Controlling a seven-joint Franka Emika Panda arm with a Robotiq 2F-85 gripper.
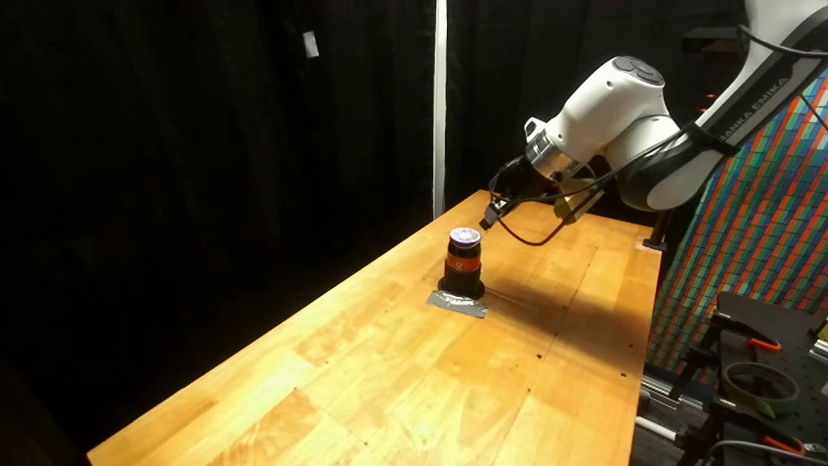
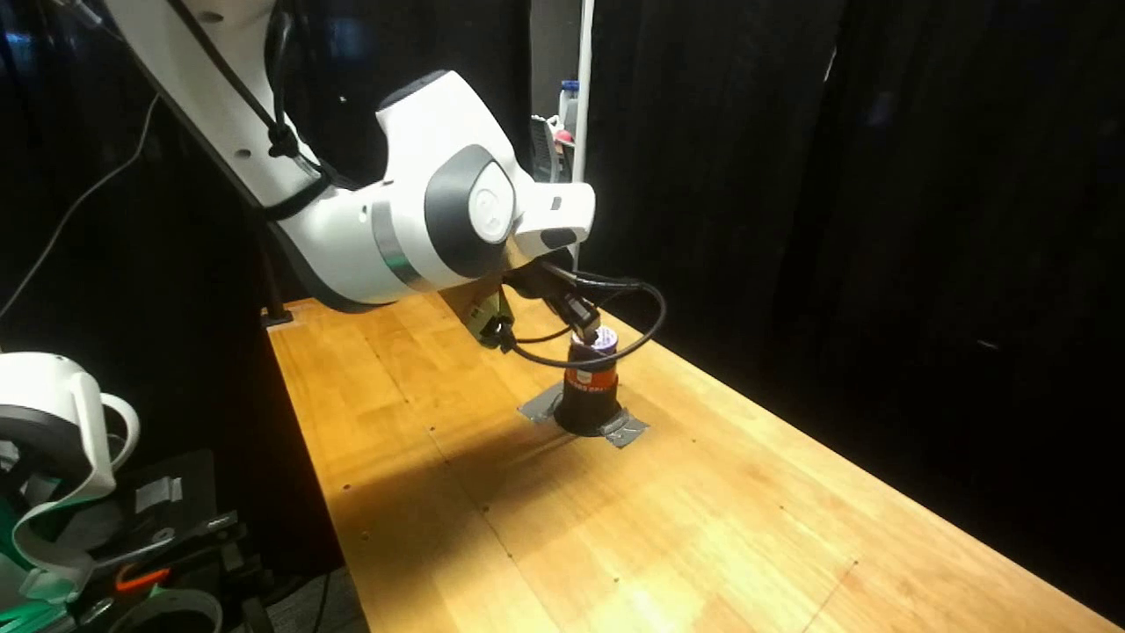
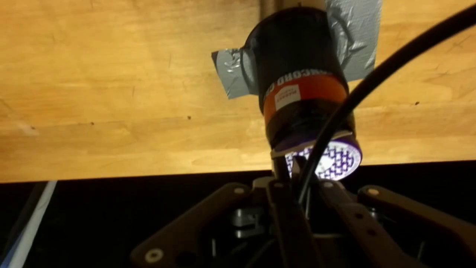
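A dark jar with an orange label stands upright on the table, its patterned white-and-purple lid on top. In the wrist view a thin tan band lies across the jar just below the lid. It runs to the fingertips of my gripper, which is shut on it; the cable partly covers this spot. From outside, the tilted gripper is close to the upper edge of the jar, at about lid height. The band's far side is hidden.
Grey tape fixes the jar's base to the wooden table. A black cable loops around the gripper and passes in front of the jar. Most of the tabletop is bare.
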